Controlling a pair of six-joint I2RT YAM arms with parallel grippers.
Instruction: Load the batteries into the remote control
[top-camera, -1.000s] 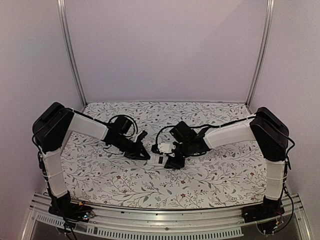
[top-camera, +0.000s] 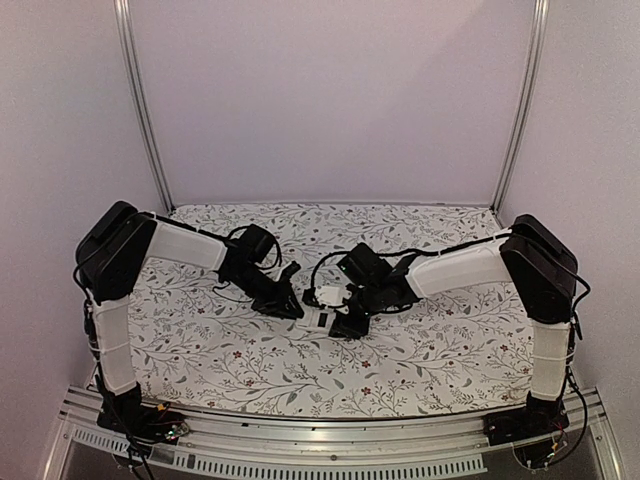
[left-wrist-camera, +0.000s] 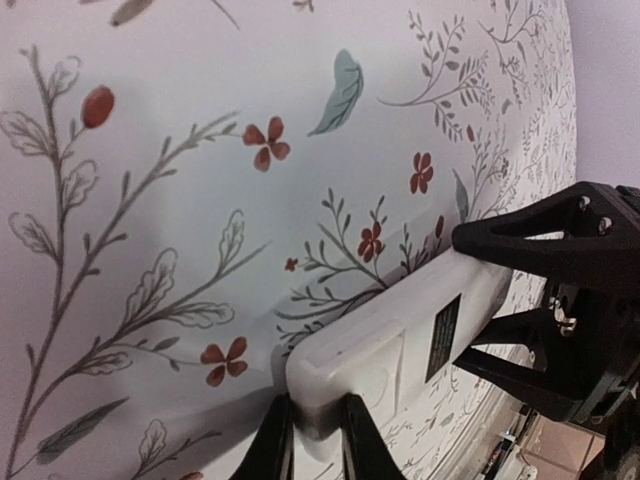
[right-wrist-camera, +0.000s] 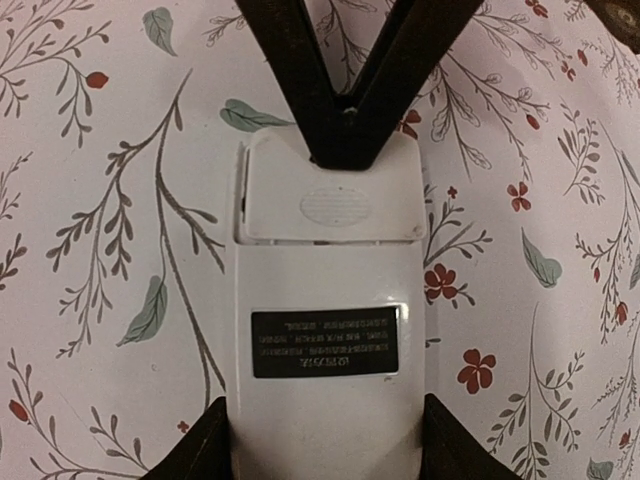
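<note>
The white remote control (left-wrist-camera: 410, 340) lies back up near the middle of the table, a dark label (right-wrist-camera: 324, 342) on its back. My right gripper is shut on its lower part, a finger on each side. The battery cover (right-wrist-camera: 335, 210) sits on the far end, with a narrow gap along its edge in the right wrist view. My left gripper is shut, its fingertips close together and pressed against that cover's end; whether anything is between them is hidden. No loose batteries are visible, and the compartment's inside is covered.
The floral tabletop (top-camera: 330, 380) is clear around the remote. Both arms reach in from the sides and nearly meet at the middle. A metal rail (top-camera: 330, 430) runs along the front edge.
The left arm has shifted slightly to the right, toward the remote. The right arm and the remote look practically unmoved in the top view.
</note>
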